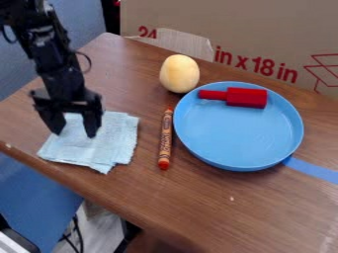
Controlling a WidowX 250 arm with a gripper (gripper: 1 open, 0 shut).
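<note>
The black gripper (71,123) is at the left, low over a folded pale blue cloth (103,148), its fingers reaching down onto or just above the cloth's upper left part. Its two fingers are open wide, with a visible gap between them. A red rolling stick or crayon (165,140) lies right of the cloth. Beyond it is a blue plate (238,143) with a red brush-like object (244,97) resting on it. A pale yellow egg-shaped object (180,73) stands behind, left of the plate.
A cardboard box (238,30) stands along the back. The wooden table (211,212) has free room at the front and right, with a blue tape strip (317,172) at the right. The table's edge drops away at the lower left.
</note>
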